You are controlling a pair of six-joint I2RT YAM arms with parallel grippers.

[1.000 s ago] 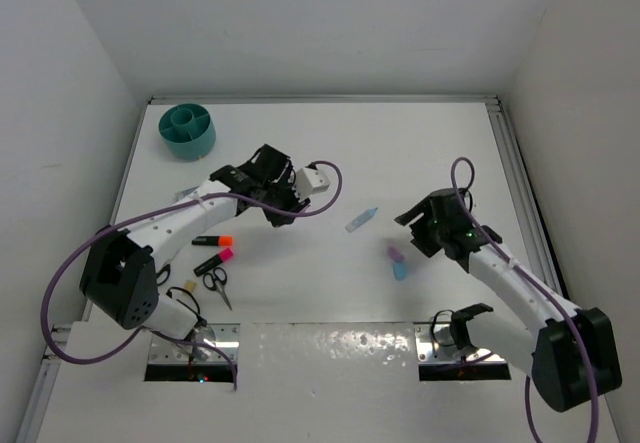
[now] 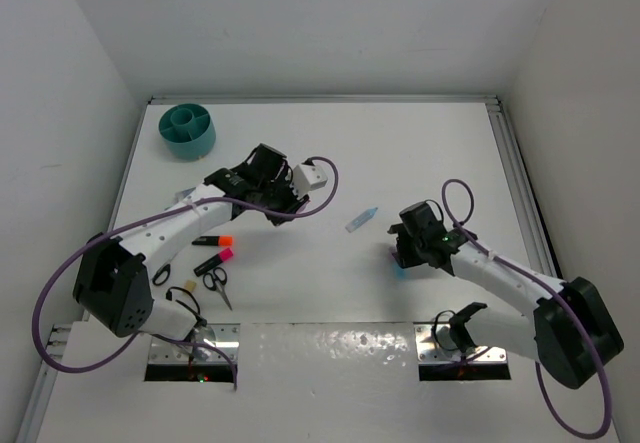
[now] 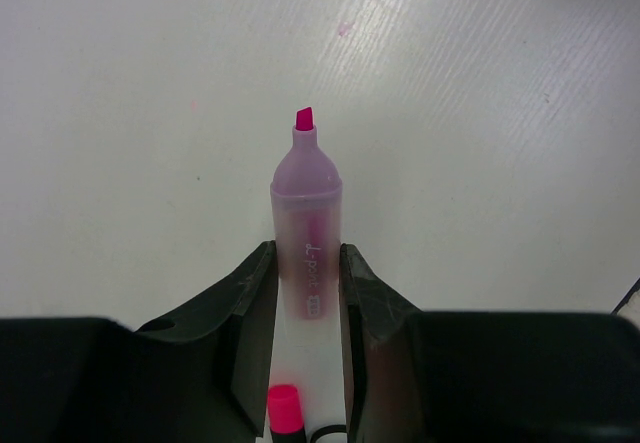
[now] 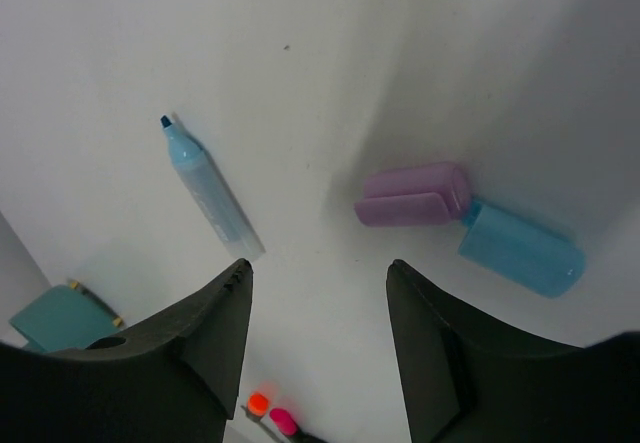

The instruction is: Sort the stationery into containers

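In the left wrist view my left gripper is shut on a pink marker [image 3: 305, 198], tip uncovered. My right gripper is open above loose pieces: a purple cap-like piece [image 4: 405, 208] touching a blue one [image 4: 520, 250]. A blue marker [image 4: 215, 193] lies apart to their left. In the top view the teal divided container [image 2: 187, 139] stands at the back left. Black markers with orange [image 2: 215, 240] and pink [image 2: 213, 261] ends, scissors [image 2: 217, 281] and a small yellow piece [image 2: 190, 285] lie on the left of the table.
The white tabletop [image 2: 430, 143] is clear at the back middle and right. Metal rails [image 2: 510, 183] edge it, with walls beyond. My left arm hides part of the left side, including some small objects.
My right gripper has turned and shifted slightly over the purple and blue pieces, now covering more of them in the top view. The left arm has barely moved.
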